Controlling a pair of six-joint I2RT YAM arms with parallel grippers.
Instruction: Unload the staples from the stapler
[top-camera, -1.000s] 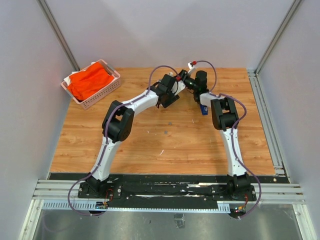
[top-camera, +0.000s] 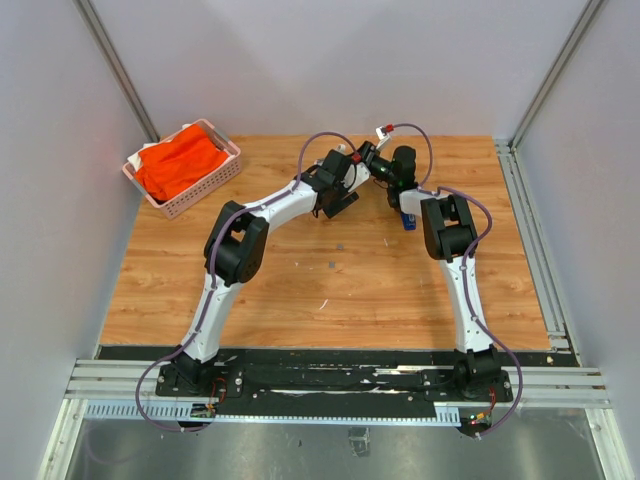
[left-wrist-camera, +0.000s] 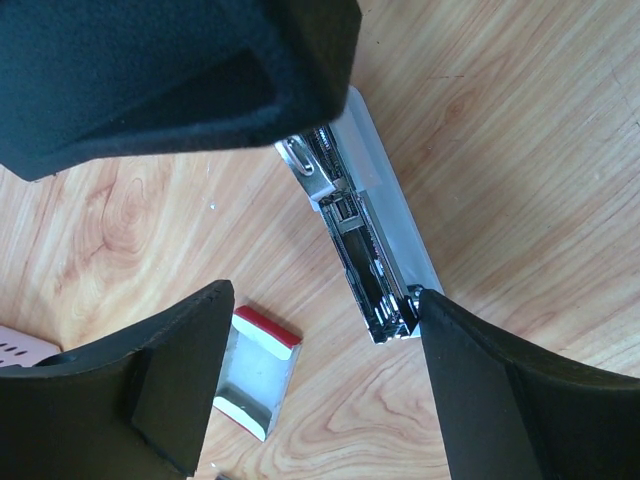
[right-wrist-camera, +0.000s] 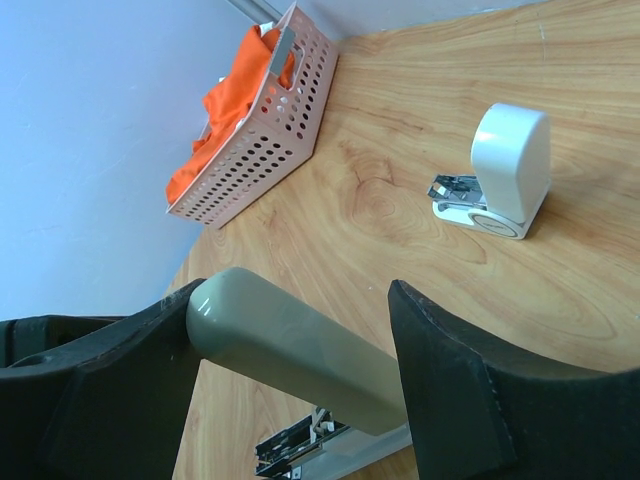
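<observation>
An opened stapler (left-wrist-camera: 390, 240), its metal magazine exposed, lies at the back centre. In the left wrist view my left gripper is part open, its right finger at the magazine's lower end. A dark part of an arm covers the magazine's upper end. In the right wrist view my right gripper has the stapler's pale green body between its fingers, with metal parts below; whether it grips firmly is unclear. From above, both grippers meet over the stapler, which they mostly hide.
A pink basket (top-camera: 200, 195) with orange cloth stands at the back left. A white desk object (right-wrist-camera: 510, 160) stands beyond the stapler. A small open case with a red edge (left-wrist-camera: 255, 370) lies beside it. A blue item (top-camera: 409, 222) sits under the right arm. The front table is mostly clear.
Both arms are almost still in the top view, with at most a very slight shift near the stapler.
</observation>
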